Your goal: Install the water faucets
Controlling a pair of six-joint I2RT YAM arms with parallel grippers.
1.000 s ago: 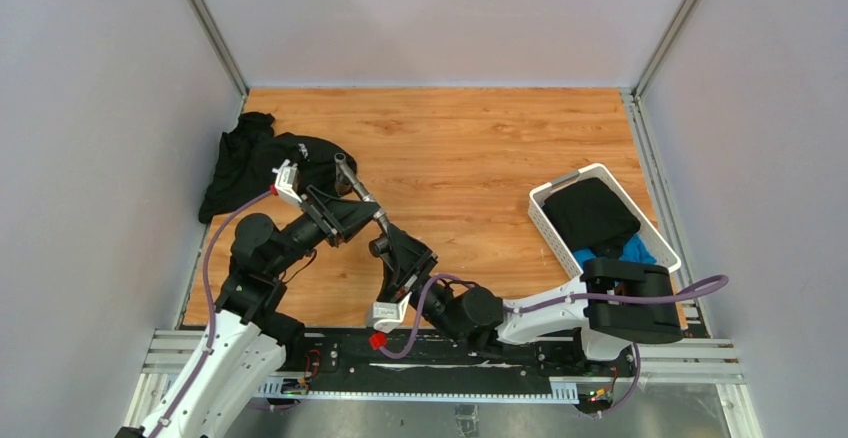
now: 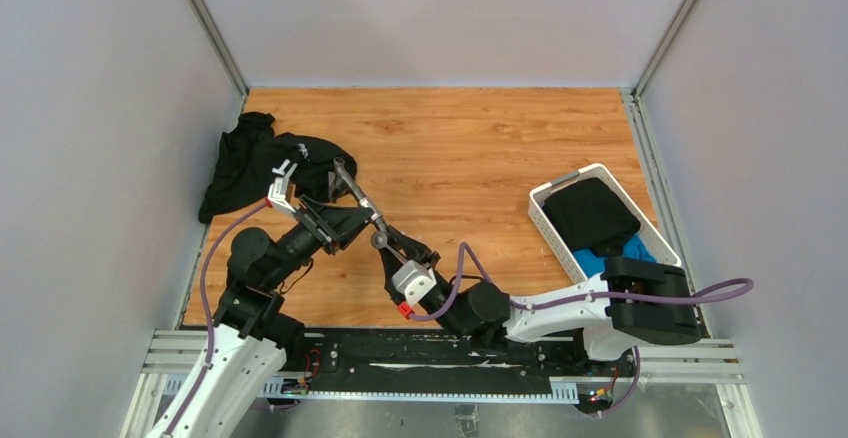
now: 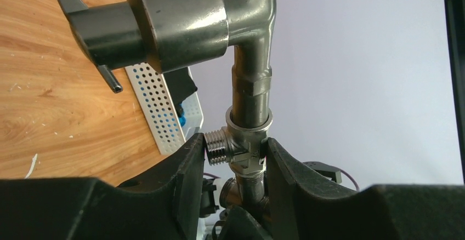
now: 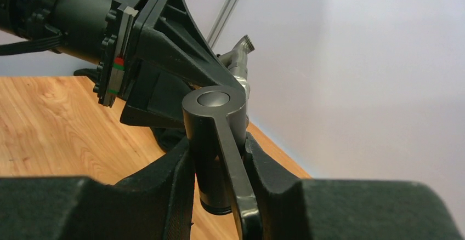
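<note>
A long metal faucet assembly (image 2: pixel 355 186) spans both grippers at the centre-left. In the left wrist view my left gripper grips its steel threaded fitting (image 3: pixel 245 141), below a dark cylindrical valve body (image 3: pixel 178 23) with a lever. In the right wrist view my right gripper holds a dark cylindrical faucet part (image 4: pixel 214 136) with a flat lever along its front. Behind it, the left arm and the upper pipe (image 4: pixel 238 59) show; the joint between the parts is largely hidden there.
A white basket (image 2: pixel 542 228) with black and blue cloths stands at the right. A black cloth (image 2: pixel 235 163) lies at the back left. The back and middle of the wooden table (image 2: pixel 450 138) are otherwise clear.
My right gripper's wrist has turned and moved slightly right, with the end part of the assembly turning with it. My left gripper has shifted only slightly.
</note>
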